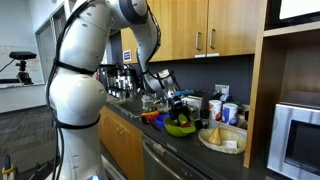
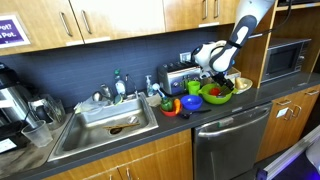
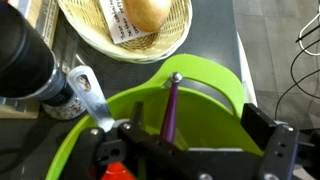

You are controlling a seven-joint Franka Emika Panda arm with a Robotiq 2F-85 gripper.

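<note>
The green bowl [image 3: 208, 68] lies beneath my gripper, which is open, its dark fingers [image 3: 278, 138] spread wide above the bowl. A slim purple handle-like thing [image 3: 170, 112] with a silvery end shows between the fingers, untouched as far as I can see. Something red [image 3: 117, 171] lies in the bowl, partly hidden by the left finger. In the second exterior view the green bowl [image 2: 217, 99] sits near the counter's front edge with the white arm [image 2: 217, 62] reaching over it.
A wicker basket [image 3: 180, 40] holding a brown roundish item [image 3: 147, 12] stands beside the bowl. A dark jar [image 3: 18, 50] and a grey perforated handle [image 3: 91, 96] are close on the left. The sink [image 2: 105, 121] lies farther along the counter.
</note>
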